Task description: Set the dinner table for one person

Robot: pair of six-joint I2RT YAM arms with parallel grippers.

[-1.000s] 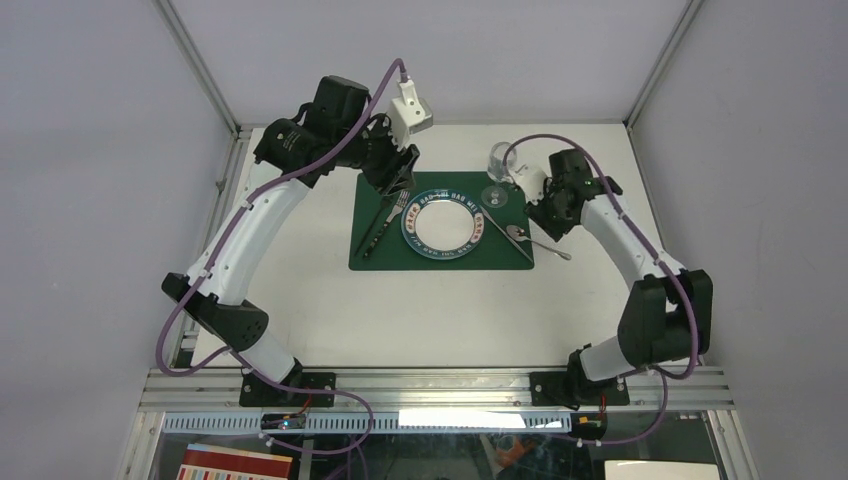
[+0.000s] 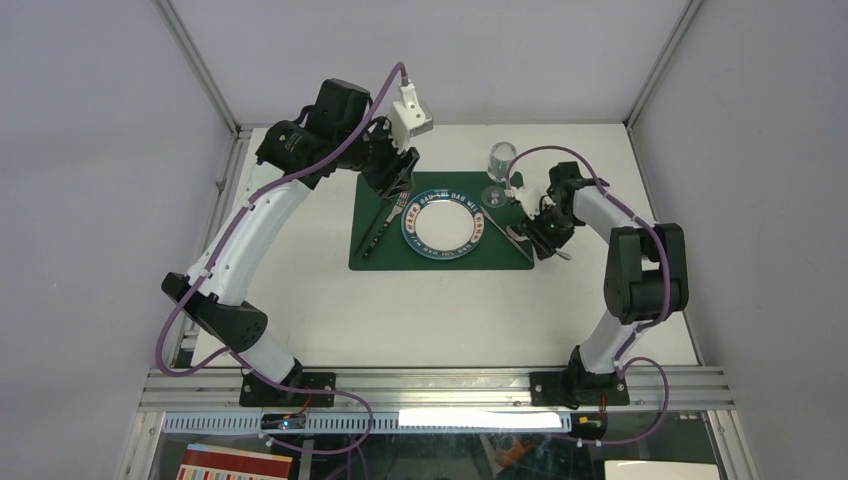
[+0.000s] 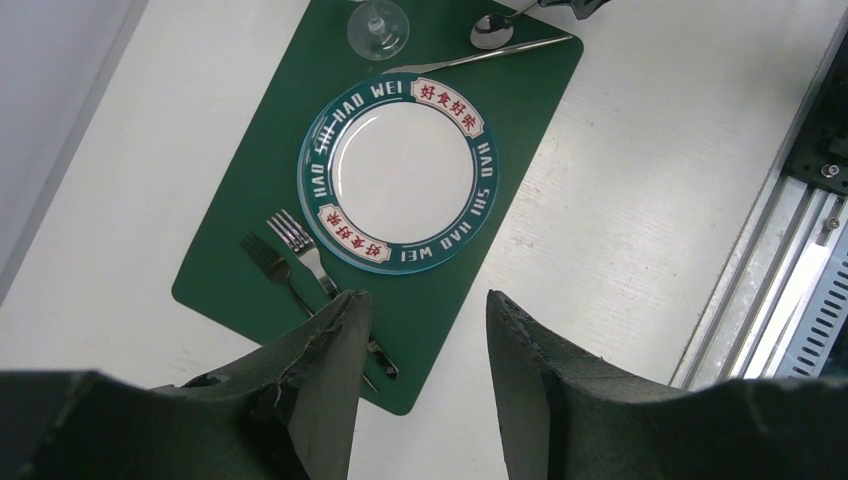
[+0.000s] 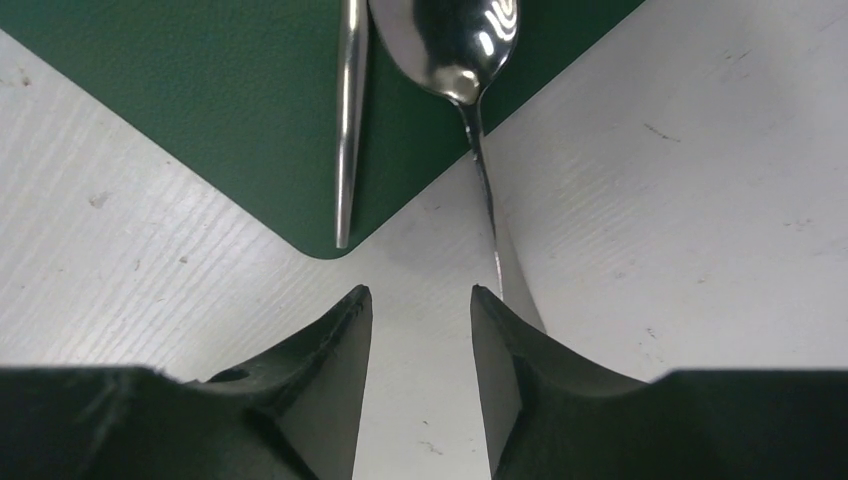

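The blue-rimmed plate [image 2: 442,225] sits centred on the green placemat [image 3: 250,160]. Left of it lie a silver fork [image 3: 298,240] and a dark fork [image 3: 268,260]. Right of it is a knife [image 4: 349,120], with a spoon [image 4: 445,40] beside it, its handle extending past the mat onto the table. A wine glass [image 2: 493,196] stands at the mat's back right. My open left gripper hangs high above the mat's left side, nothing between its fingers. My open right gripper is low over the spoon's handle end, which reaches near one finger.
The white table [image 2: 430,320] is clear in front of the placemat and behind it. Metal rails [image 2: 450,380] run along the front edge, and pale walls enclose the sides and back.
My right gripper has moved down and toward the front, over the spoon's handle. The left arm is nearly still.
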